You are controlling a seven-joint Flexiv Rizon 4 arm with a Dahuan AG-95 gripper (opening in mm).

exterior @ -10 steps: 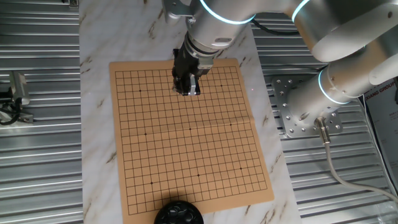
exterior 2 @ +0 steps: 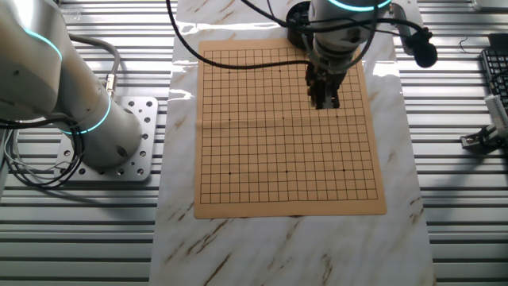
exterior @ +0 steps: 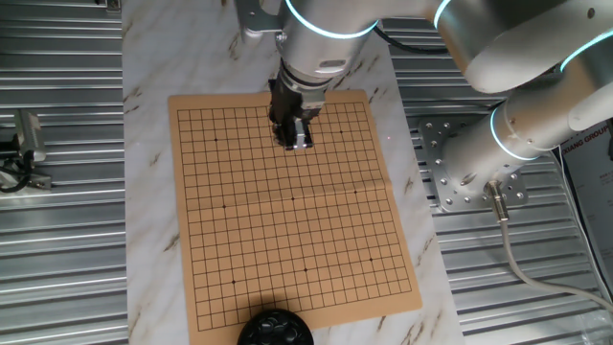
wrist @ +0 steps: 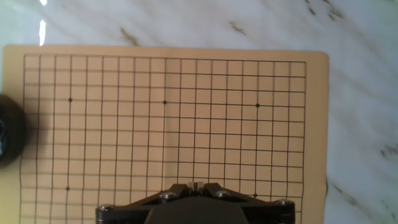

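A tan Go board (exterior: 206, 216) with a black grid lies on a white marbled tabletop, its grid bare of stones. Over the board, towards its top edge in exterior view 1, hangs my gripper (exterior: 299, 142), pointing down. In the wrist view the gripper appears shut, the two small grey tips side by side and nothing showing between them. A round black container (exterior: 275, 330) sits at the board's bottom edge in exterior view 1; the same container (wrist: 9, 130) is cut off at the left of the wrist view.
Marbled tabletop (exterior 2: 238, 250) is clear along the near side in exterior view 2. A black cable (exterior 2: 230, 63) loops from the arm across the view above the board. Ribbed metal (exterior: 62, 249) flanks the table, with a small metal fixture (exterior: 29, 144) on the left.
The arm's wrist has swung slightly left in exterior view 1 and stands a little more upright. My fingertips have shifted only slightly right and down; board and container stay put.
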